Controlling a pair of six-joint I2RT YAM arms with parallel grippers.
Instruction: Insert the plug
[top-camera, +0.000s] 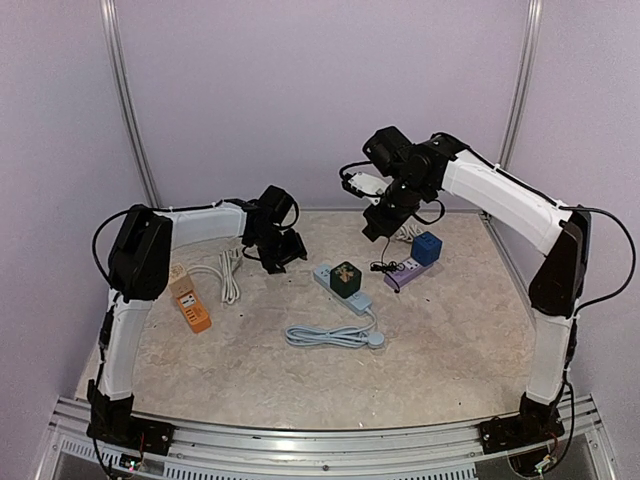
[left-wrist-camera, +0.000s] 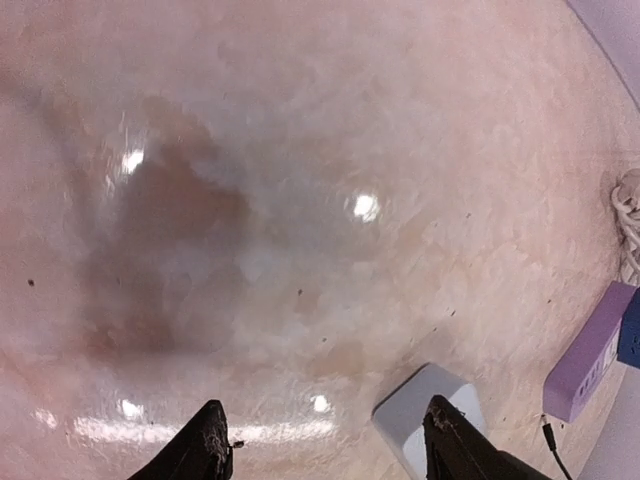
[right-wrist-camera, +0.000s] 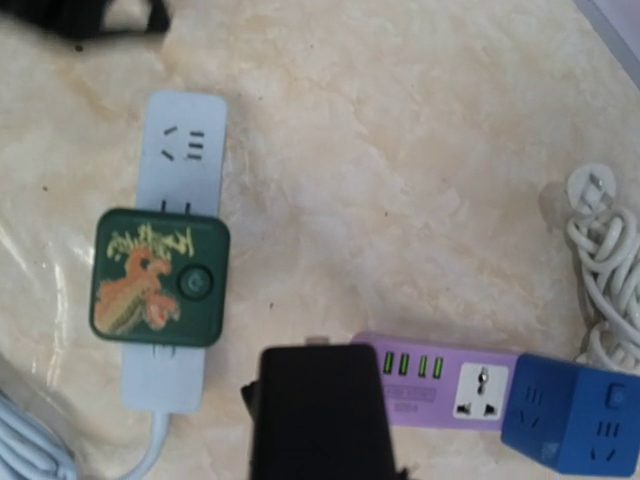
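Shut on a black plug (right-wrist-camera: 320, 410), my right gripper (top-camera: 374, 230) hovers over the back right. The plug's block shape hides most of the fingers in the right wrist view. A thin black cable (top-camera: 387, 268) hangs below this gripper, and its loose end shows in the left wrist view. The purple power strip (right-wrist-camera: 440, 385) lies just beyond the plug, with green USB slots and a white socket. A light-blue strip (right-wrist-camera: 180, 150) has free slots at its far end and a dark green cube (right-wrist-camera: 160, 275) on its middle. My left gripper stands open and empty above the table.
A blue cube (right-wrist-camera: 570, 415) occupies the purple strip's right end. White cord (right-wrist-camera: 610, 270) lies behind it. The light-blue strip's coiled cord (top-camera: 325, 337) sits in front, and an orange strip (top-camera: 193, 312) is at the left. The right front table is clear.
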